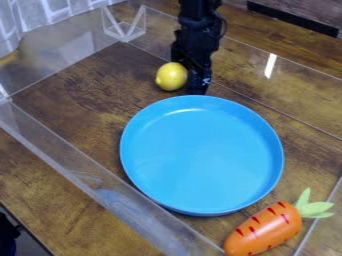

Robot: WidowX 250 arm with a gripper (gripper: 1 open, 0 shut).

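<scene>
My black gripper (pixel 191 76) reaches down from the top centre of the camera view, its tip low beside a yellow lemon-like object (pixel 171 76), on that object's right side. The dark fingers are hard to make out against the wood, and nothing shows held between them. A large blue plate (pixel 201 155) lies in front of both.
An orange toy carrot (pixel 265 230) with a green top lies at the bottom right. Clear plastic walls edge the wooden surface at left and back. The wood to the left of the yellow object is bare.
</scene>
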